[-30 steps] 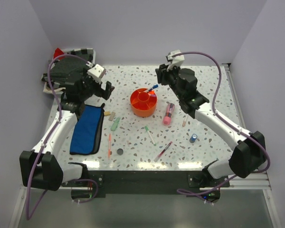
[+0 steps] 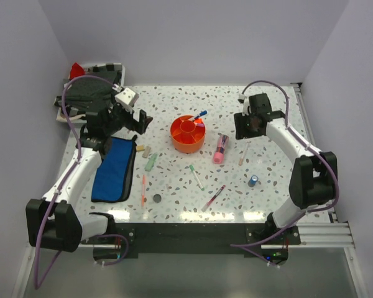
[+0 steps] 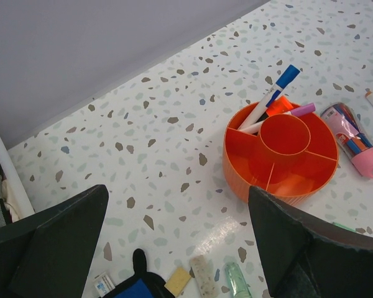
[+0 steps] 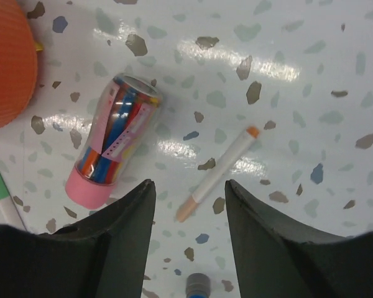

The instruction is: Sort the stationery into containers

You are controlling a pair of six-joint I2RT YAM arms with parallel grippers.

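Observation:
An orange compartment organizer holds markers, including a blue-capped one. My left gripper is open, empty, left of the organizer. My right gripper is open, over a white marker with a light-orange end, beside a clear cylinder of pens with a pink base. Lower on the table lie a green-capped marker, a pink pen, an orange pen, a blue cylinder, a small grey disc, a green item and a yellow block.
A blue zippered pouch lies at the left of the table, below a bin with dark cloth at the back left. The back centre and right of the speckled table are largely clear. Walls bound the workspace.
My right arm moved from beside the organizer toward the right and down. The left arm has barely moved. The objects look unchanged.

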